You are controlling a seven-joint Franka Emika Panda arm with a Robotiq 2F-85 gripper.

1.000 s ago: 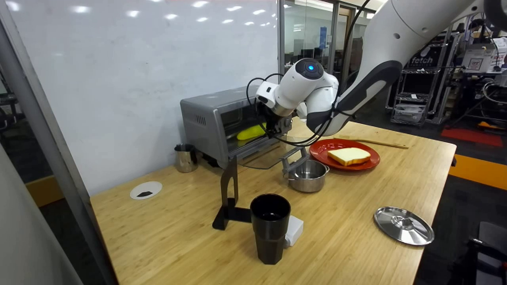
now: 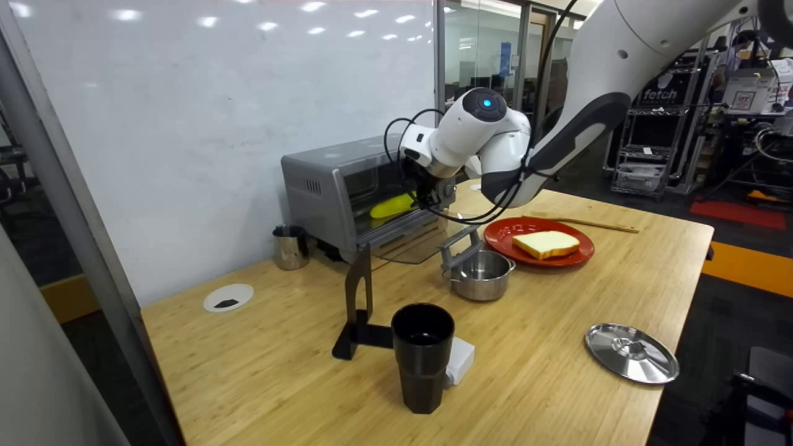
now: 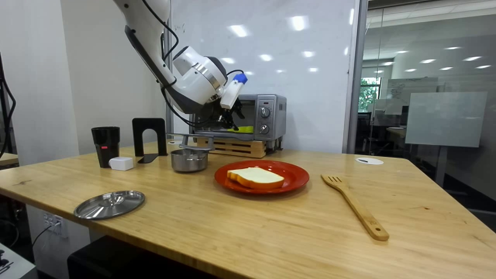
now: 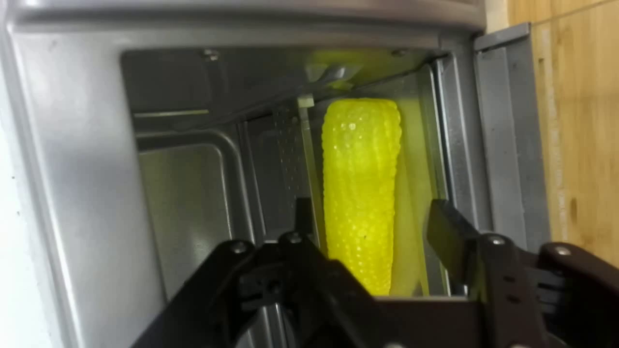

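A yellow ear of corn (image 4: 361, 185) lies inside the grey toaster oven (image 2: 316, 189), whose door is down. My gripper is at the oven's front opening, its fingers apart. In the wrist view, one black finger (image 4: 445, 232) stands to the right of the corn and the other to its left, with space on both sides. Neither finger visibly presses on the corn. The corn's near end is hidden behind the gripper body. From the second exterior view, only a strip of the corn (image 3: 241, 130) shows below the fingers.
Near the open door stands a steel pot (image 2: 483, 276) with a grey handle leaning over it. A red plate (image 3: 297, 179) holds a bread slice (image 3: 255, 177). Also on the table are a black cup (image 2: 422, 364), a black stand (image 2: 358, 305), a lid (image 2: 632, 353) and a wooden fork (image 3: 355, 207).
The arm's wrist and gripper have shifted only very slightly at the oven opening. The corn and the table objects look unmoved.
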